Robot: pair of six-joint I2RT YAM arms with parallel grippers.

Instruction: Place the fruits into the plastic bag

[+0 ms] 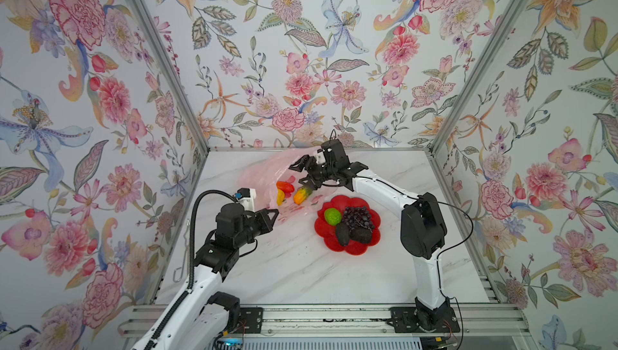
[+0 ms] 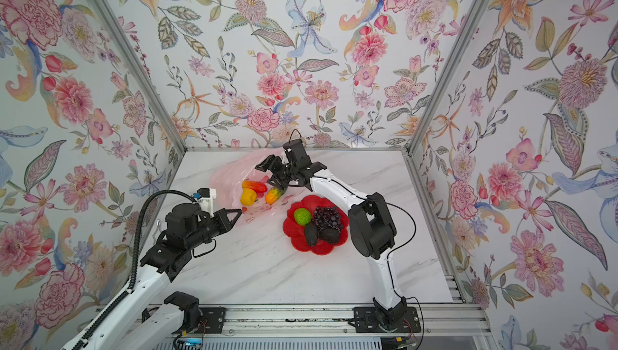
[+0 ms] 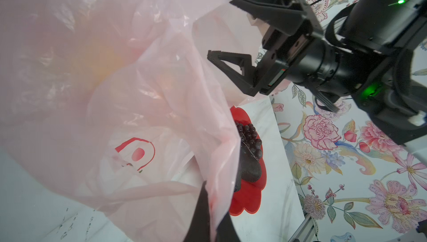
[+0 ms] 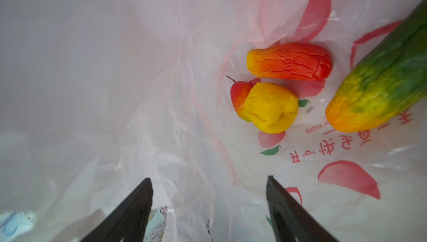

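Note:
The translucent pink plastic bag (image 3: 146,90) spreads over the table's back. Its edge runs down between the fingertips of my left gripper, which is shut on it. Inside the bag lie a red-orange fruit (image 4: 293,60), a yellow fruit (image 4: 272,108), a small red-yellow one (image 4: 240,97) and a large green-yellow papaya (image 4: 378,75). My right gripper is open over the bag, its fingers apart and empty, the papaya below it. A red petal-edged plate (image 1: 325,239) holds a green fruit (image 1: 332,216), dark grapes (image 1: 358,217) and two dark fruits, one an avocado (image 1: 343,234).
The red plate stands right of the bag, below the right forearm (image 1: 386,184). Bare table (image 1: 289,272) lies in front of bag and plate. A patterned wall (image 1: 386,118) rises just behind the table.

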